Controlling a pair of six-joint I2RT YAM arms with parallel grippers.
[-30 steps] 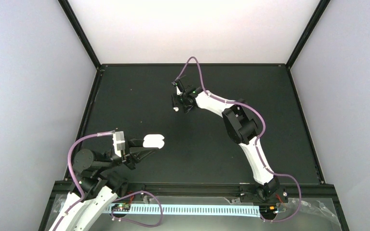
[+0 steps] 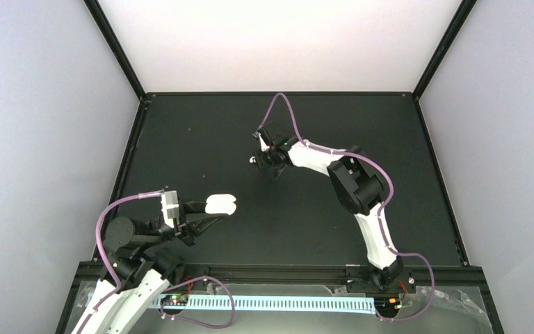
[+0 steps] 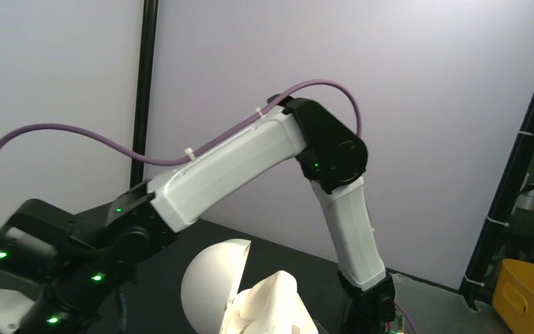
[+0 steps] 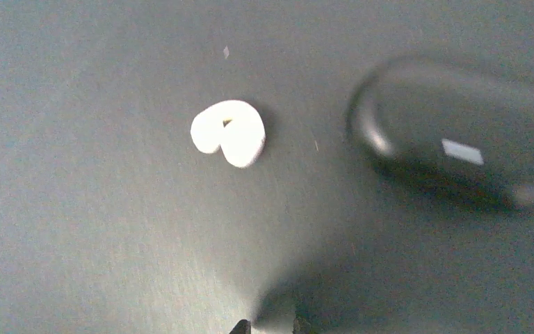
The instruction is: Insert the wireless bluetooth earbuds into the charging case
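The white charging case [image 2: 220,200] is held off to the left of the workspace, with my left gripper [image 2: 217,211] shut on it. In the left wrist view the case shows its raised lid [image 3: 212,287] beside the white base [image 3: 268,306]; the left fingers are out of that view. A white earbud [image 4: 229,132] lies on the black table. At the lower edge of the right wrist view, two dark fingertips [image 4: 240,326] stand apart. That is my right gripper, part open, with nothing seen between them and the earbud apart from them.
A blurred dark rounded shape [image 4: 452,132] with a pale mark fills the right of the right wrist view; I cannot tell what it is. Much of the black table [image 2: 285,229] between the arms is bare. A yellow bin [image 3: 528,296] stands beyond the frame.
My right arm has shifted a little to the right and toward the front of the table. The left arm and the case have stayed in place.
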